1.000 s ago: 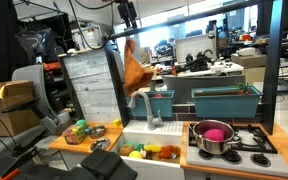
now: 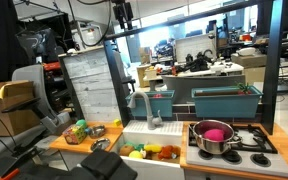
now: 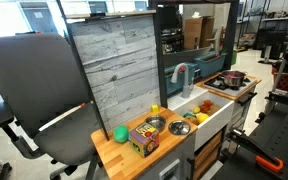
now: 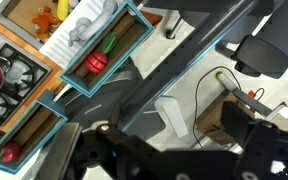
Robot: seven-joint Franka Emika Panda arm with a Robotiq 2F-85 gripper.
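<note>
My gripper shows at the bottom of the wrist view, its dark fingers wide apart and nothing visible between them. In exterior view 1 the gripper [image 2: 124,16] is up high at the top edge, near the long dark overhead bar [image 2: 189,20]. Seen from the wrist, that bar runs diagonally just beyond the fingers. The sink [image 2: 129,138] holds several colourful toy foods [image 2: 152,152]. To its right, a steel pot [image 2: 214,146] with a pink item [image 2: 214,134] inside stands on the stove [image 2: 259,158]. Exterior view 2 does not show the gripper.
Two blue-green bins [image 2: 226,106] [image 2: 158,106] stand behind the counter. A tall faucet [image 2: 144,108] rises at the sink. Bowls [image 3: 180,128] and a colourful box [image 3: 144,140] occupy the left counter. A grey panel [image 2: 94,85] stands behind that counter.
One second ago an orange-brown cloth hung below the gripper by the overhead bar; now it is gone from exterior view 1. The gripper's position looks much the same.
</note>
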